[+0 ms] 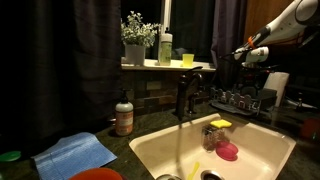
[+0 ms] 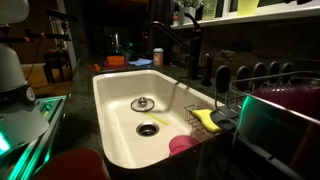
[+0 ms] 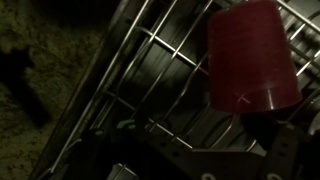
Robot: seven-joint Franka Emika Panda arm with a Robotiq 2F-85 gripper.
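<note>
A red cup (image 3: pixel 252 60) fills the upper right of the wrist view, resting on the wire rack (image 3: pixel 150 35). At the bottom of that view my gripper appears as a dark shape, its fingers spread apart with nothing visible between them. The cup's near end is close to the right finger; whether they touch I cannot tell. In exterior view 1 the white arm (image 1: pixel 285 28) reaches in from the upper right, over the dark dish rack (image 1: pixel 240 100).
The pale sink (image 2: pixel 115 125) holds a pink bowl (image 2: pixel 182 144), a yellow item (image 2: pixel 158 118) and a glass lid (image 2: pixel 143 103). A yellow sponge (image 2: pixel 207 120) sits at its edge. A tall faucet (image 1: pixel 184 90) stands behind. A soap bottle (image 1: pixel 124 115) and blue cloth (image 1: pixel 73 156) lie left.
</note>
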